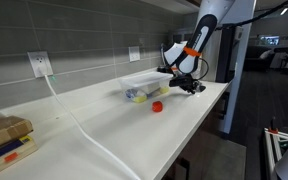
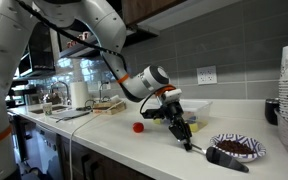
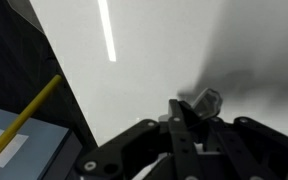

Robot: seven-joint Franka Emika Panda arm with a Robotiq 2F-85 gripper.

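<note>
A dark-headed utensil (image 2: 224,158), like a spatula or spoon, lies at the right end of the white counter, its handle running toward my gripper (image 2: 187,145). In the wrist view, a grey, shiny piece (image 3: 209,101) shows at the tips of my gripper, which looks shut on it; this appears to be the utensil's handle. From exterior view 1 the gripper (image 1: 192,91) is small, low over the counter's far end, and its grasp is too small to make out.
A plate of small brown pieces (image 2: 237,147) sits beside the utensil, with stacked dishes (image 2: 272,115) behind. On the counter are a red round object (image 1: 157,106) and a clear bin (image 1: 139,84) with yellow items near it. The counter's near middle (image 1: 114,130) is bare.
</note>
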